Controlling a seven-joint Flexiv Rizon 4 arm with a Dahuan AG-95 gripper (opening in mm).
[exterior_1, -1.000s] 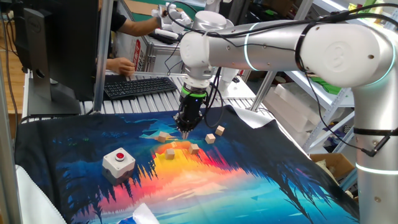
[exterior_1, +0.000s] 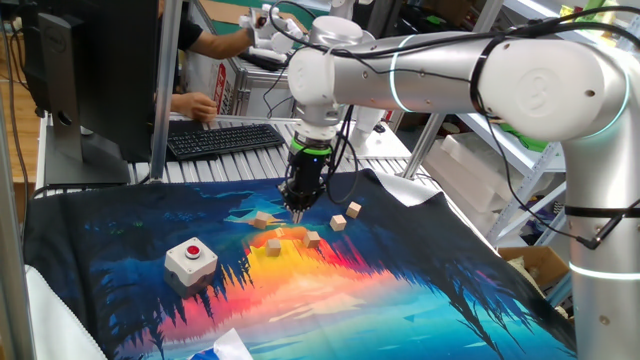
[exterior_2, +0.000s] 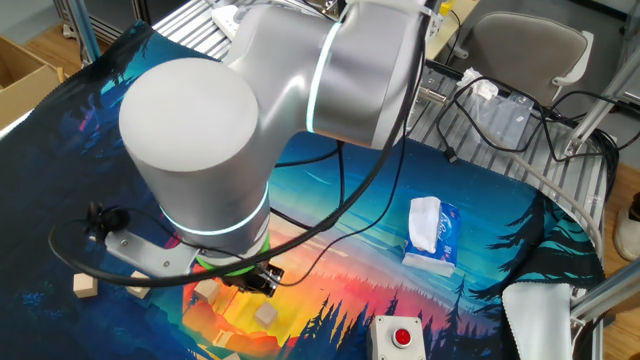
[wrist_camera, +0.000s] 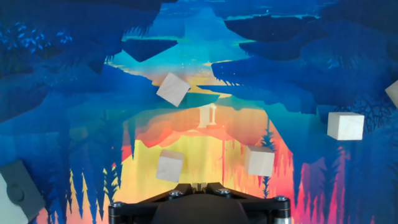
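Note:
Several pale wooden cubes lie apart on the printed cloth. In the wrist view, one cube (wrist_camera: 173, 89) sits turned on the dark and teal part. Two more, a left cube (wrist_camera: 170, 165) and a right cube (wrist_camera: 259, 160), rest on the yellow and orange patch nearest the gripper. Farther right are a fourth cube (wrist_camera: 345, 126) and another cube (wrist_camera: 393, 92), cut off by the frame edge. My gripper is shut, its fingertips together and no cube between them. From the side, the gripper (exterior_1: 297, 216) points down above the cloth among the cubes.
A grey box with a red button (exterior_1: 191, 265) stands on the cloth left of the cubes. A blue tissue pack (exterior_2: 432, 236) lies farther off. Behind the cloth are a keyboard (exterior_1: 225, 141) and a monitor (exterior_1: 95, 90). Loose cables hang around the arm.
The arm's elbow has shifted slightly over the last second. The gripper stays almost in place, and the cubes have not moved.

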